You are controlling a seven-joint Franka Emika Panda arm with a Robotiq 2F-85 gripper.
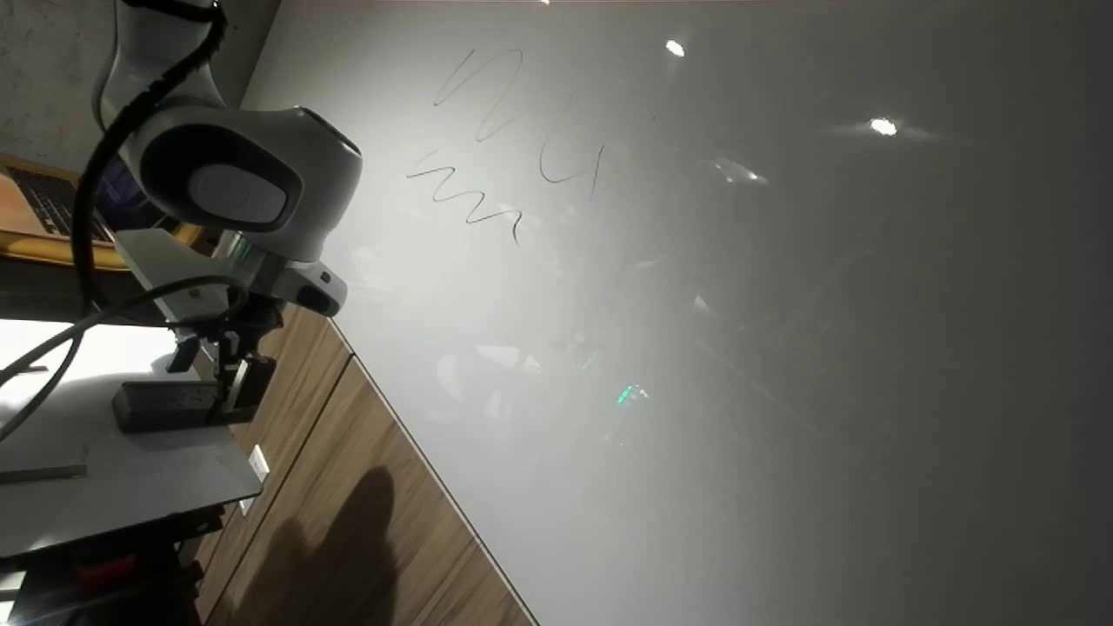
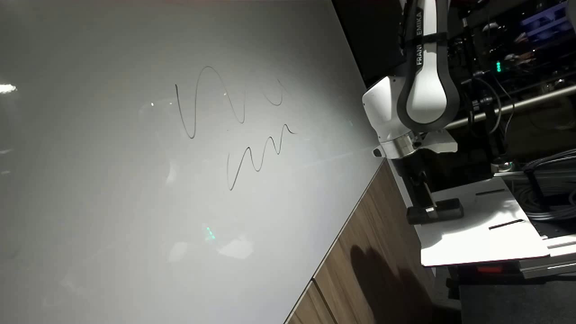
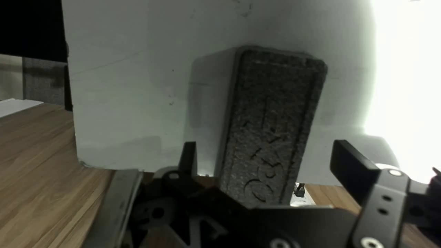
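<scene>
A dark grey eraser block (image 3: 273, 124) with embossed lettering lies on the white tabletop (image 3: 124, 124). In the wrist view it runs lengthwise toward my gripper, whose fingers stand wide apart on either side of its near end. The gripper is open and nothing is clamped; each finger keeps a visible gap from the block in that view. From exterior view 1 the eraser (image 1: 162, 406) sits near the table's edge, with the gripper just above its end. Wavy black marker lines (image 1: 469, 198) cross the whiteboard (image 1: 783, 417), also seen as strokes (image 2: 254, 156) in exterior view 2.
Wood panelling (image 2: 372, 243) lies between the whiteboard and the table. A thick black cable (image 1: 94, 188) hangs along the arm. Behind it is a laptop (image 1: 47, 203). The board's surface is free of objects.
</scene>
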